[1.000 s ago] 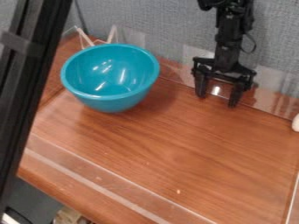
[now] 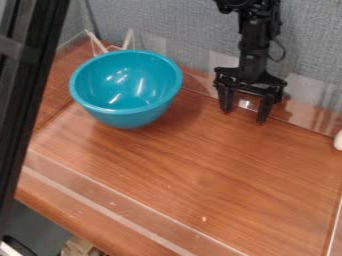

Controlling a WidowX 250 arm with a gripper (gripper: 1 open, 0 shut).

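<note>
My black gripper (image 2: 246, 101) hangs at the back of the wooden counter, to the right of a large turquoise bowl (image 2: 126, 95). Its two fingers point down, apart and open, with nothing held between them. The bowl stands upright and looks empty.
A pale object (image 2: 337, 139) is cut off at the right edge. A grey textured wall (image 2: 174, 30) runs along the back behind clear strips. A black frame fills the left side. The middle and front of the wooden counter (image 2: 201, 190) are clear.
</note>
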